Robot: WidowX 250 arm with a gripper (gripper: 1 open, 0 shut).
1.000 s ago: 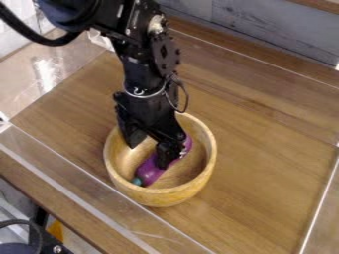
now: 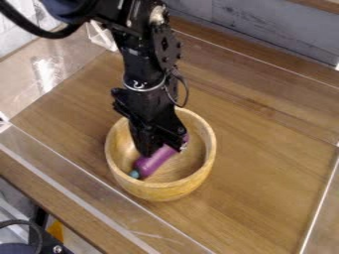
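Observation:
A wooden bowl [image 2: 185, 184] sits on the table, holding a purple eggplant-like toy [image 2: 159, 161] that lies diagonally inside with a small teal end at lower left. My black gripper [image 2: 149, 139] reaches down into the back of the bowl, its tips just over or at the upper part of the toy. Whether its fingers are apart or together, and whether they touch the toy, is hard to tell.
The wooden table [image 2: 265, 129] is clear to the right and behind. A grey wall [image 2: 265, 35] runs along the back. Clear plastic and the table's edge are at the left.
The gripper is still over the bowl, which has shifted slightly toward the back with the purple toy in it.

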